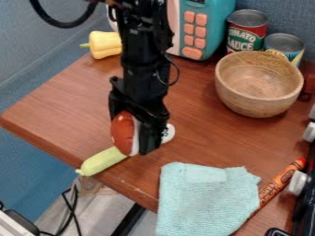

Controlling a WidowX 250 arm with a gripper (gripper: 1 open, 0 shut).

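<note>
The black robot gripper (138, 136) is low over the left-middle of the wooden table, right beside a red and white object (122, 129) whose far side it hides. A pale yellow-green, corn-like item (101, 160) lies just below at the table's front edge. Whether the fingers are closed on the red object cannot be told. A small white shape shows at the gripper's right.
A wooden bowl (259, 90), cans (246, 32) and a toy microwave (193, 29) stand at the back. A yellow item (105, 43) is at the back left. A cloth (207, 203) and a patterned stick (282, 182) lie front right. The left tabletop is otherwise clear.
</note>
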